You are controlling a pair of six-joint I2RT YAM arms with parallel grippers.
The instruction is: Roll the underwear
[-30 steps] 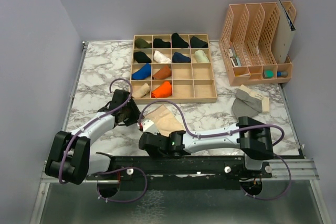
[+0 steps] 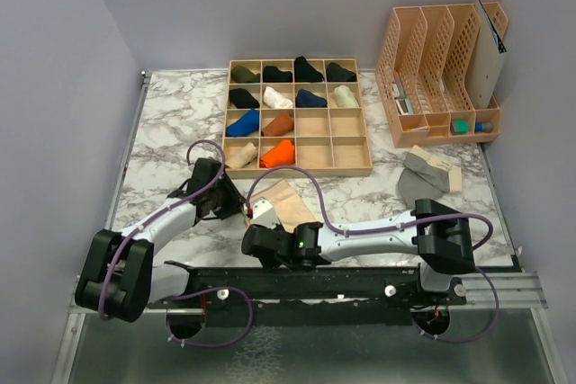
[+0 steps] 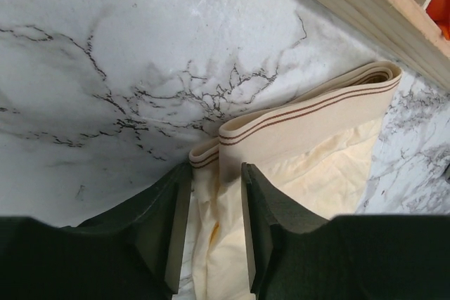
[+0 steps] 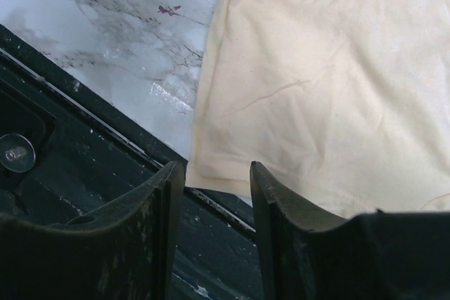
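Note:
Cream underwear (image 2: 286, 203) lies flat on the marble table in front of the divided box. In the left wrist view its striped waistband (image 3: 309, 114) is folded at one side. My left gripper is part open there, its fingertips on either side of the fabric near the waistband's end; no grip shows. The right wrist view has the smooth cream cloth (image 4: 281, 96) spread out, its corner edge between and just beyond the open fingertips of my right gripper. From above, both arms partly hide the cloth and the gripper tips.
The wooden divided box (image 2: 347, 171) behind holds several rolled garments, with some cells empty. At the right lie grey and cream cloths (image 2: 423, 177), below a peach rack (image 2: 409, 132). Marble is bare at far left; a dark front rail (image 4: 105, 128) borders the cloth.
My left gripper has moved slightly to the right and toward the table's front edge. The right arm has shifted slightly right. The underwear stays in about the same place.

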